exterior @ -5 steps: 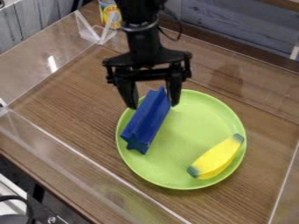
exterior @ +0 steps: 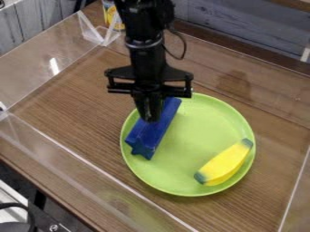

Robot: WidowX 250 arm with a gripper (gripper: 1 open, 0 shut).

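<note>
The black gripper (exterior: pixel 150 103) hangs over the upper left part of a green plate (exterior: pixel 182 163), above a dark blue bar (exterior: pixel 150 133) that lies slanted on the plate. The fingertips are at or just over the bar's upper part; whether they touch it cannot be told. The fingers look close together, and their tips are hard to make out against the bar. A yellow banana-like object (exterior: pixel 224 161) with teal ends lies on the plate's right side.
The wooden table (exterior: pixel 72 109) is clear around the plate. A yellow can (exterior: pixel 111 16) and clear plastic stand at the back left. A dark cable (exterior: pixel 13 208) is at the lower left corner.
The gripper has come down toward the blue bar, and its fingers have drawn closer together. The plate and the objects on it look unmoved.
</note>
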